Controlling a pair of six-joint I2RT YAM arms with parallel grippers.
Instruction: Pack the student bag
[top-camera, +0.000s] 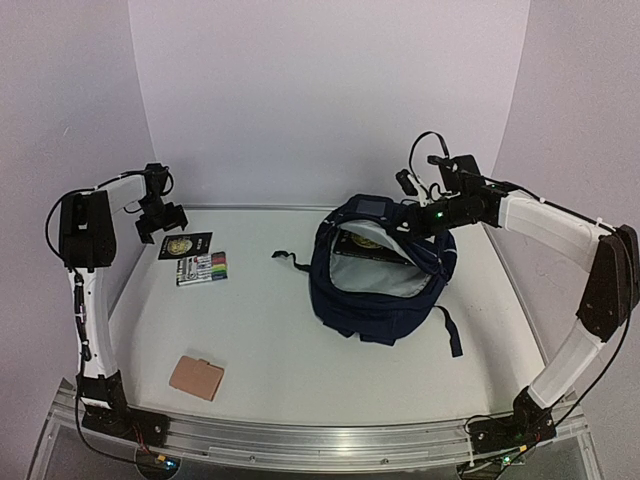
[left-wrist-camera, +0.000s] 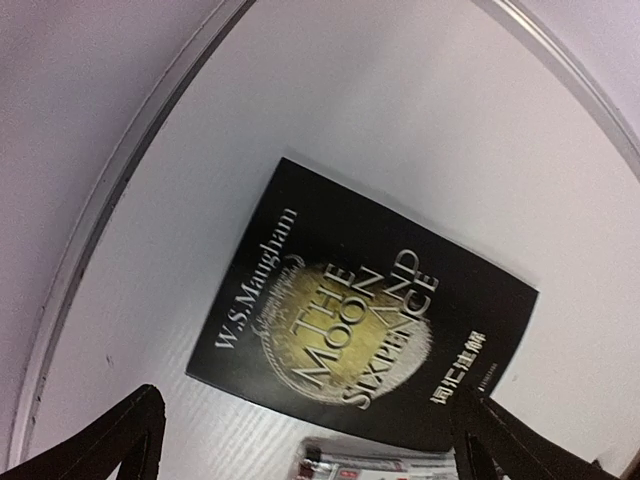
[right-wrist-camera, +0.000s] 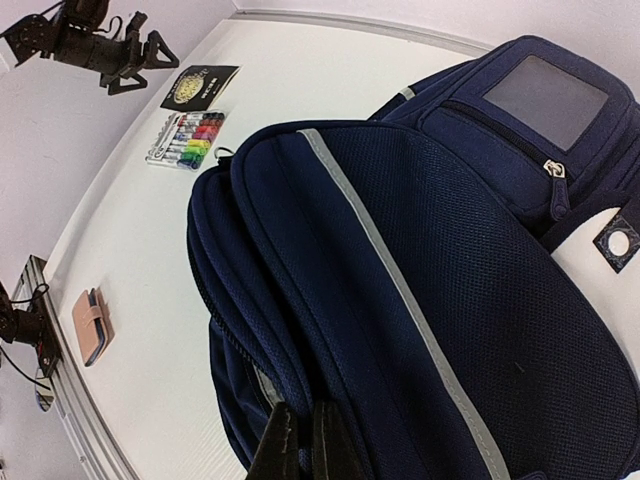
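Observation:
A navy backpack lies with its mouth open on the right half of the table, a black book inside it. My right gripper is shut on the edge of the bag's flap. At the far left, my left gripper hangs above a thin black book, "The Moon and Sixpence", its fingers wide apart and empty. Right beside that book is a clear pack of coloured markers. Near the front left lies a pinkish-brown wallet.
One strap of the bag reaches left, another trails at its right front. Free table lies between the wallet and the bag. Walls close in the back and sides.

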